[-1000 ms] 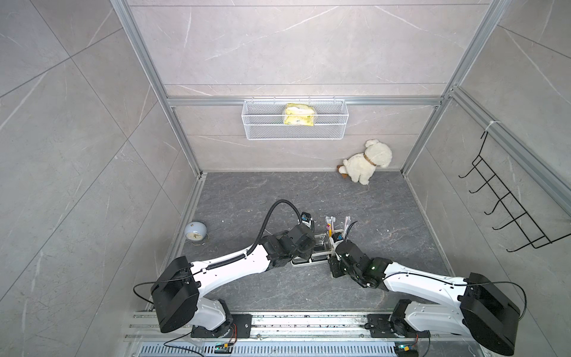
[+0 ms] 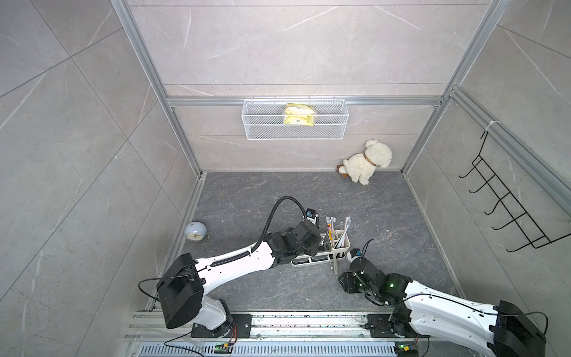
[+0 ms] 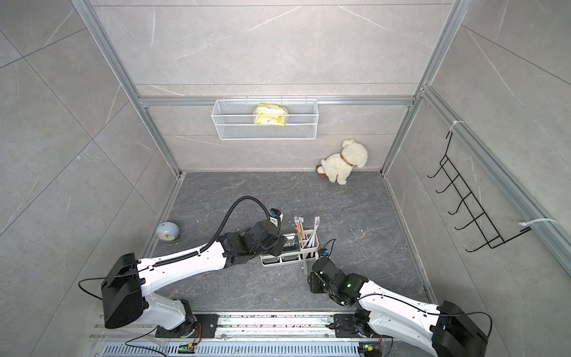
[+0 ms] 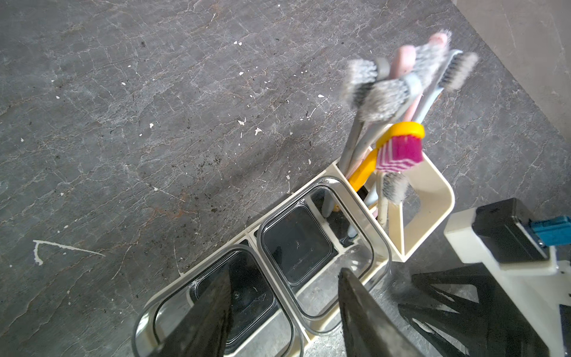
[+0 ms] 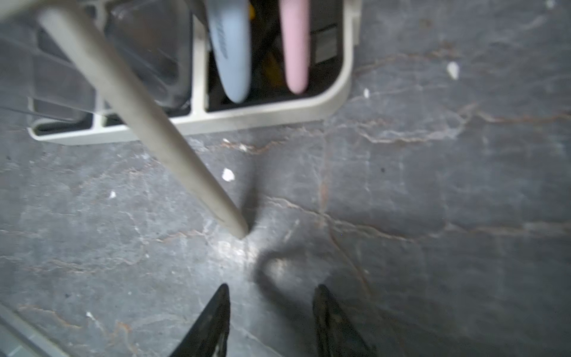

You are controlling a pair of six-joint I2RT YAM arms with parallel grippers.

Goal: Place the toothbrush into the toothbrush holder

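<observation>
Several toothbrushes [image 4: 386,101] stand in the end compartment of the cream toothbrush holder [image 4: 443,202], heads up, one with a yellow head and magenta bristles. In the right wrist view a beige handle [image 5: 160,142] slants past the holder's front edge, its lower end outside; its upper end is out of frame. A blue handle [image 5: 232,59] and a pink handle [image 5: 294,50] show at the compartment. My left gripper is open above the holder's clear-walled sections. Open and empty, my right gripper stands in front of the holder, apart from the beige handle.
A white plush dog [image 2: 362,163] sits at the back right, and a small round lamp-like object [image 2: 195,231] at the left. A wire basket [image 2: 255,131] hangs on the back wall. Floor in front of the holder is clear.
My right arm has drawn back from the holder toward the front right, uncovering the beige handle at its front. My left arm has shifted slightly to the right.
</observation>
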